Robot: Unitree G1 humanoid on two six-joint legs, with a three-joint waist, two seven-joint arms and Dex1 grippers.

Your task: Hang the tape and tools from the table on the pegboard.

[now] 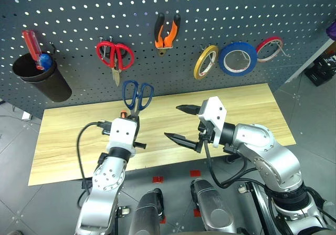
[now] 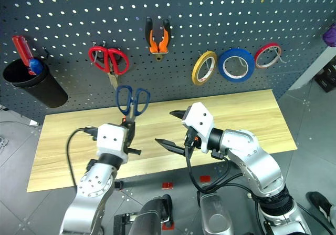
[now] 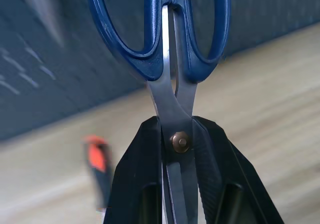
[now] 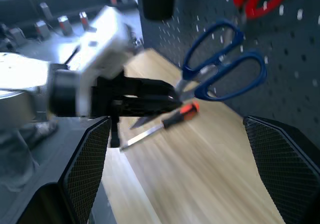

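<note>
Blue-handled scissors (image 1: 137, 95) stand handles up in my left gripper, whose fingers are shut on the blades around the brass pivot. In the head views they hang above the table's back edge, a little below and right of the hung red scissors (image 1: 115, 55). On the table, a screwdriver (image 4: 172, 120) with a black and orange handle lies beneath the left gripper, mostly hidden by it from above. My right gripper (image 1: 184, 124) is open over the middle of the table, nothing between its fingers.
On the pegboard (image 1: 157, 77) hang orange pliers (image 1: 166, 32), yellow tape (image 1: 206, 62), blue tape (image 1: 238, 59) and red tape (image 1: 270, 49). A black cup (image 1: 44, 80) at the left holds a red and blue tool. The table's right part (image 1: 257, 119) is bare.
</note>
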